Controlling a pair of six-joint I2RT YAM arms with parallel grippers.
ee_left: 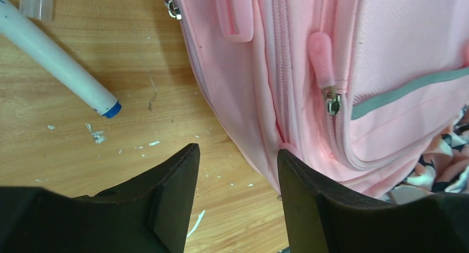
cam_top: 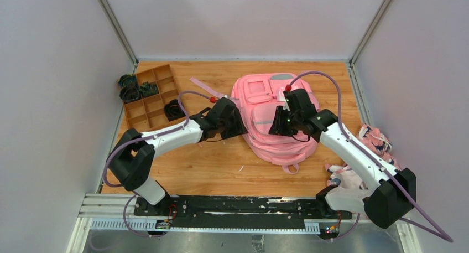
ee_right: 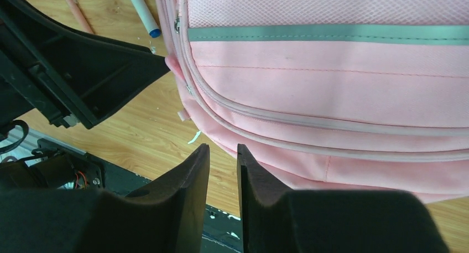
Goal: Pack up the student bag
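Note:
A pink backpack [cam_top: 282, 148] lies flat on the table, its front pockets facing up. Pink zipper pulls [ee_left: 321, 59] run along its side in the left wrist view. My left gripper is part open at the bag's left edge, nothing between its fingers. Over the front pocket hangs my right gripper, its fingers a small gap apart and empty. A white marker with a blue end lies on the wood left of the bag; a pinkish stick [ee_right: 76, 10] is near it in the right wrist view.
At the back left stands a wooden compartment tray [cam_top: 157, 103] with dark coiled items in and beside it. Patterned pink and white cloth [cam_top: 351, 178] lies at the right edge. Front-middle table surface [cam_top: 243, 181] is mostly clear.

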